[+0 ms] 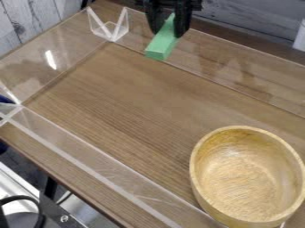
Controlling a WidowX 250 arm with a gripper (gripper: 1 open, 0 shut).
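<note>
A green block [162,44] is held by my black gripper [170,20] at the top centre of the camera view, raised toward the back of the wooden tray [119,107]. The gripper is shut on the block, whose long body hangs below the fingers. The upper part of the gripper and arm is cut off by the frame's top edge.
A beige round bowl [244,174] sits at the front right. A clear plastic piece [109,25] stands at the back left. The middle of the wooden floor is clear. Black cables lie at the bottom left.
</note>
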